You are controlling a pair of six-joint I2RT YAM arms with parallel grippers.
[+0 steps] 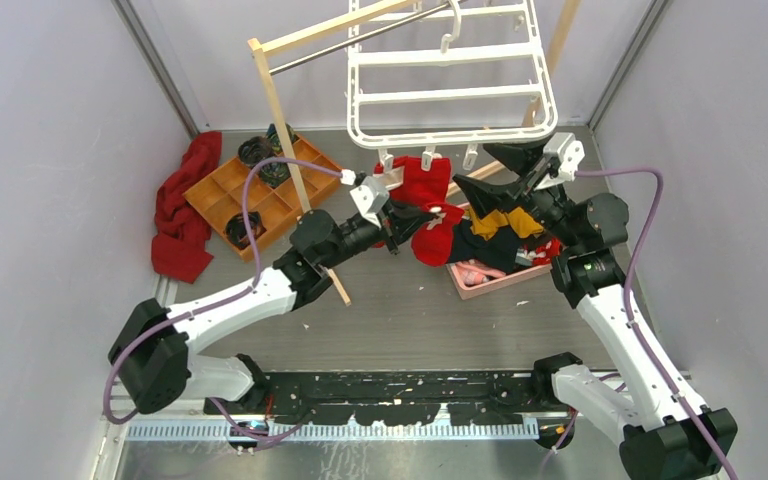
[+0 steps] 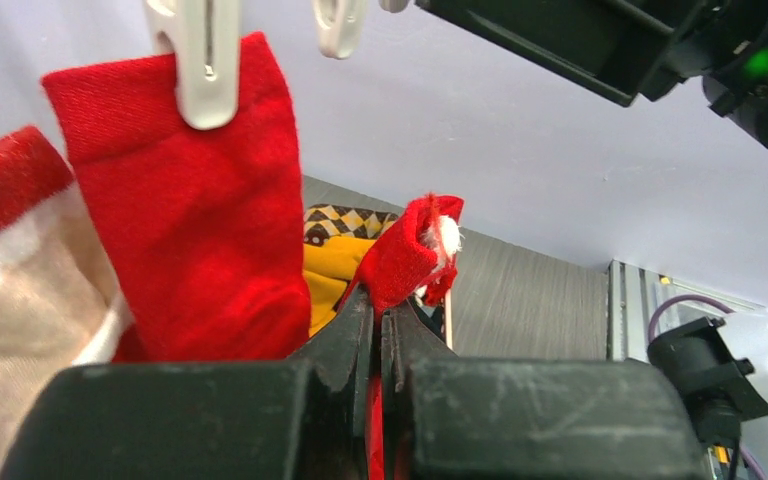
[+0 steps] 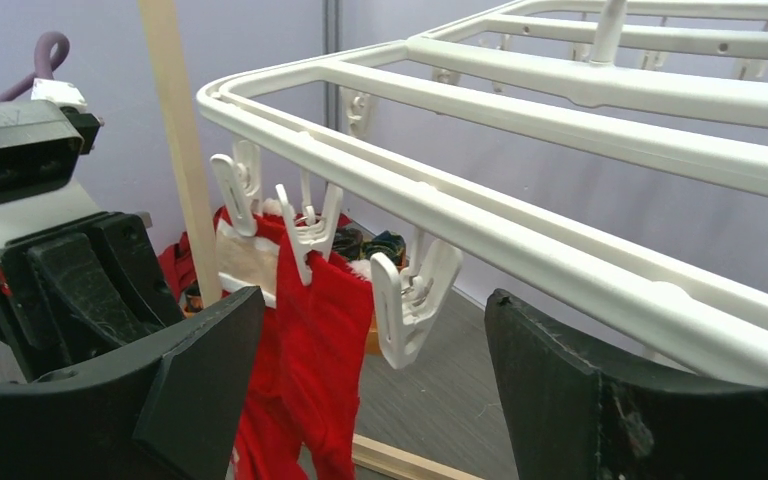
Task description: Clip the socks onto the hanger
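Note:
A red sock (image 1: 438, 235) hangs from my left gripper (image 1: 432, 213), which is shut on its edge; the pinched red cloth (image 2: 415, 255) rises above the fingertips in the left wrist view. Two socks hang from the front of the white hanger (image 1: 450, 138): a plain red sock (image 2: 190, 200) and a red sock with a beige patch (image 2: 20, 280). Right of them an empty clip (image 3: 415, 305) hangs down. My right gripper (image 1: 470, 168) is open at the hanger's front right, its fingers (image 3: 210, 370) spread wide either side of that clip in the right wrist view, holding nothing.
A pink box (image 1: 500, 284) of dark, yellow and other socks stands below the right gripper. The wooden tray (image 1: 222, 185) and a red cloth (image 1: 185, 215) lie at left. A wooden frame (image 1: 278, 110) flanks the hanger. The front floor is clear.

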